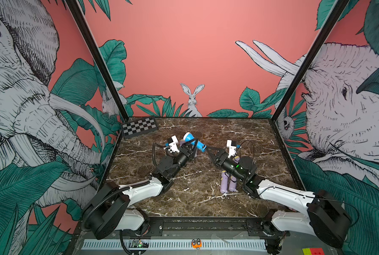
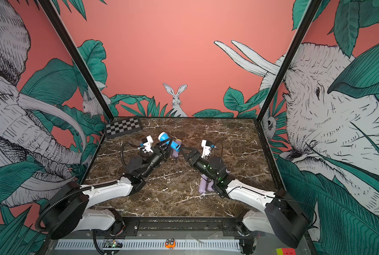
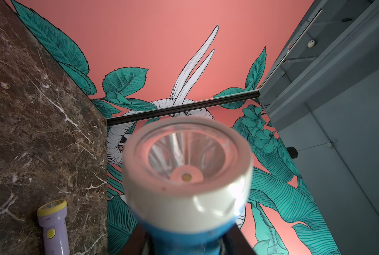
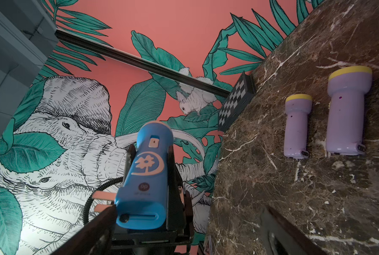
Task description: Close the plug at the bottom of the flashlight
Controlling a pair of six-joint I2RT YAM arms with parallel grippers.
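Observation:
A blue flashlight with a white head (image 1: 189,138) is held by my left gripper (image 1: 193,146), shut around its body above the table. Its lens (image 3: 186,157) fills the middle of the left wrist view, with dark blurred fingers (image 3: 239,243) at either side below. In the right wrist view the flashlight's base (image 4: 141,213) faces me, and two copper-coloured plug prongs (image 4: 104,195) stick out sideways from it. My right gripper is open and empty, its blurred fingers (image 4: 99,231) spread wide, the left one close to the prongs; contact cannot be told.
Several lavender flashlights with yellow rims lie on the brown marble table, such as a larger one (image 4: 345,112) and a smaller one (image 4: 297,127). A checkered board (image 1: 139,126) stands at the back left. The back right of the table is clear.

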